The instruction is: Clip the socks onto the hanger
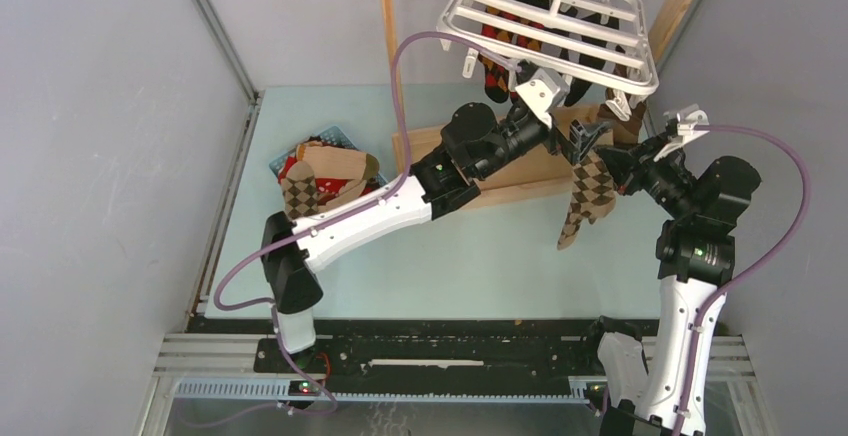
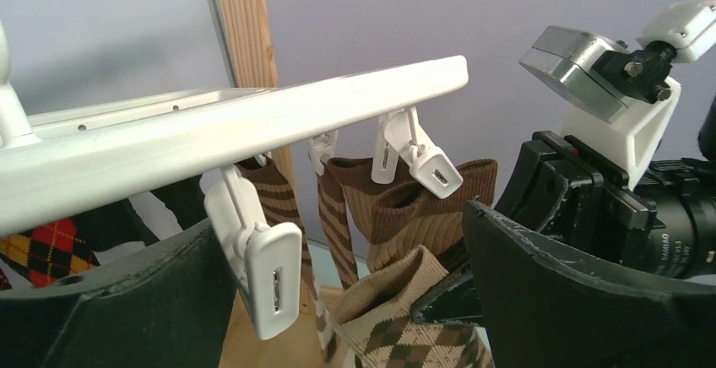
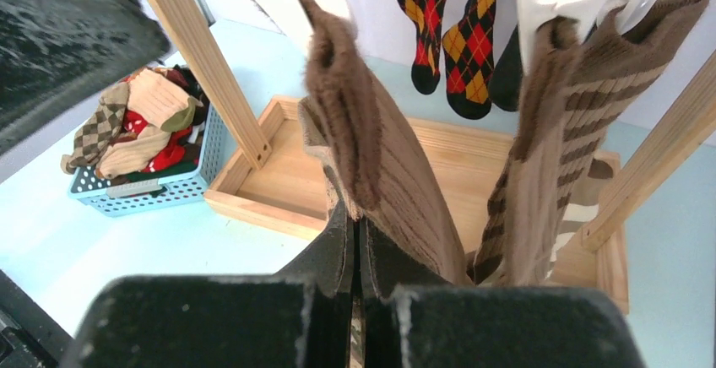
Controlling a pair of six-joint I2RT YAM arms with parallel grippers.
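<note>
A brown checked sock hangs below the hanger, its cuff pinched by my shut right gripper. The left wrist view shows the open cuff of that sock beside the right gripper's fingers. My left gripper is open. Near its left finger, a white clip dangles from the white hanger; contact between them cannot be told. Nothing shows gripped by the left fingers. Farther back, another brown sock hangs at two clips. The right wrist view has the right gripper close up against brown fabric.
Red and black argyle socks hang farther along the hanger. A wooden stand carries the hanger. A blue basket of loose socks stands on the left. The pale table in front is clear.
</note>
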